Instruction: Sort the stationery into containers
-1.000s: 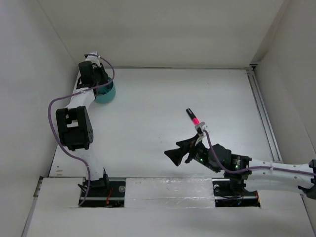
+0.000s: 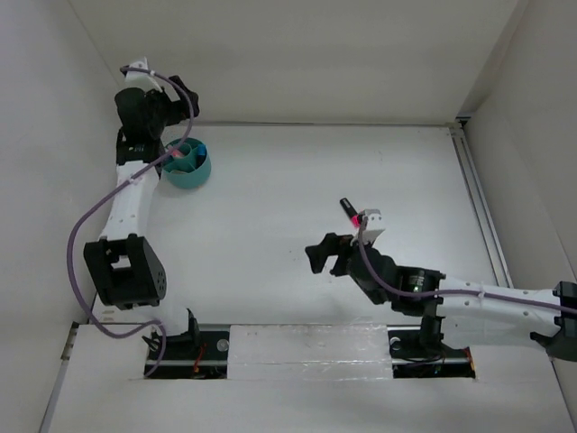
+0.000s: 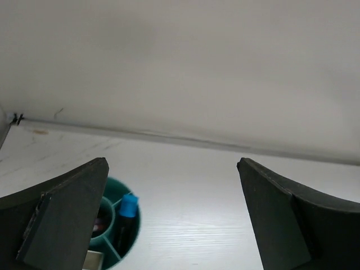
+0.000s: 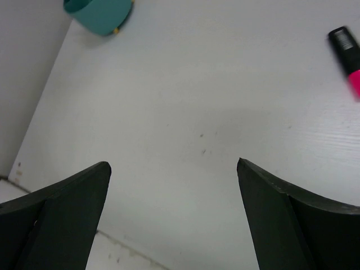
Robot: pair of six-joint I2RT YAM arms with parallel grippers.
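A teal round holder (image 2: pixel 187 178) stands at the back left, divided into compartments. Inside it I see a blue-capped marker (image 3: pixel 128 208) and a pink item (image 2: pixel 177 154). My left gripper (image 2: pixel 185 97) hangs above and behind the holder, its fingers (image 3: pixel 67 211) wide apart and nothing between them. A black marker with a pink end (image 2: pixel 349 210) lies alone on the table, right of centre; the right wrist view catches this marker (image 4: pixel 344 50) at its right edge. Just in front of it, toward the left, is my right gripper (image 2: pixel 328 257), open and empty.
The white table (image 2: pixel 261 207) is bare between the holder and the lone marker. Walls rise at the back and both sides, the left one close to the left arm. Purple cables trail along both arms.
My left gripper has risen up and back to the left, away from the holder, uncovering its contents. My right gripper has shifted slightly back toward the lone marker, which has not moved.
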